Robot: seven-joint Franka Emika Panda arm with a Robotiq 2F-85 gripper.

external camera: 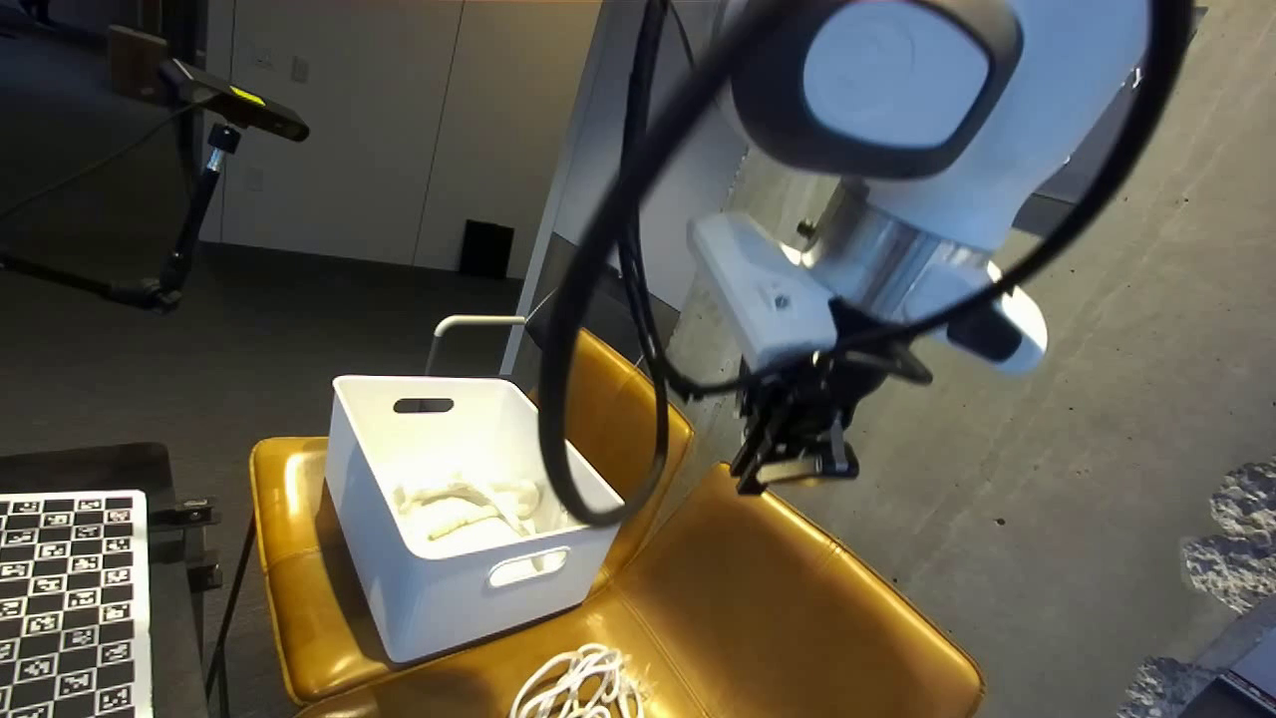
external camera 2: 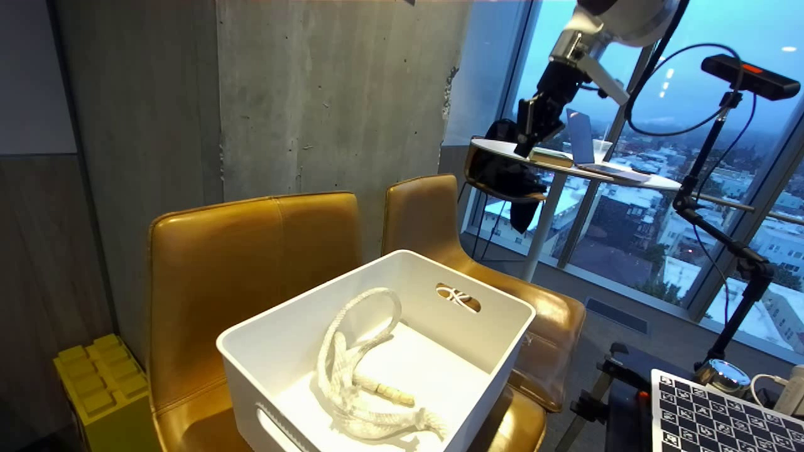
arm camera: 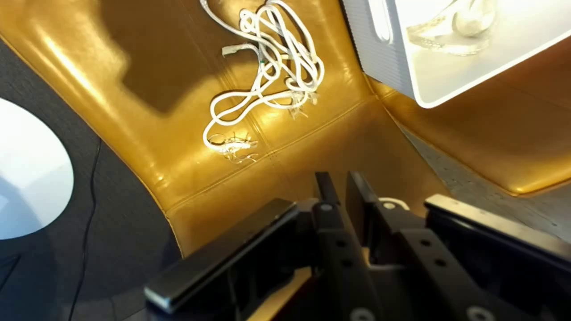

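Observation:
A tangled white cord (arm camera: pixel 305 69) with frayed ends lies loosely on the tan leather chair seat (arm camera: pixel 160 144). Part of it, the cord (external camera: pixel 586 688), shows at the bottom edge of exterior view 1. My gripper is over the chair, apart from the cord, with a narrow gap and nothing visible between its fingers. In exterior view 1 the gripper (external camera: pixel 790 473) hangs in front of the backrest. A white bin (external camera: pixel 371 550) stands on the neighbouring chair. Inside it rests a thick off-white rope (external camera 2: pixel 354 395).
A black arm cable (external camera: pixel 552 395) loops down in front of the bin. To the left in exterior view 1 is a checkered board (external camera: pixel 72 598). A yellow block (external camera 2: pixel 113 407) stands beside the chairs, near the concrete wall (external camera 2: pixel 331 98). A short white piece (arm camera: pixel 395 202) partly shows behind the fingers.

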